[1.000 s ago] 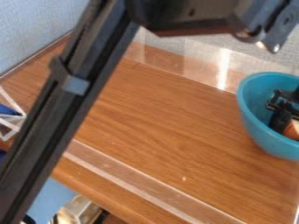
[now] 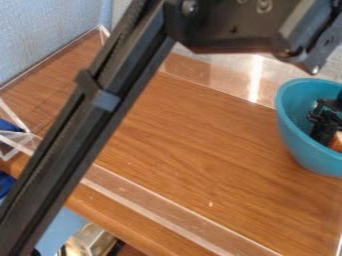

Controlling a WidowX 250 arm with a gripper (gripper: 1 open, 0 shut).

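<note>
A teal bowl point(image 2: 301, 150) sits at the right edge of the wooden counter. My black gripper point(image 2: 327, 125) is down inside it, cut off by the frame's edge, with an orange object point(image 2: 335, 143) at its fingers. It looks shut on that object, though the fingers are mostly hidden. My dark arm point(image 2: 94, 130) crosses the left and top of the view.
The middle of the wooden counter point(image 2: 201, 160) is clear. A pale wall point(image 2: 47, 35) stands at the back left. Blue and white items lie at the left edge, with some clutter below the counter's front edge.
The arm's upper section has shifted slightly over the last second, and the gripper has moved a little within the bowl.
</note>
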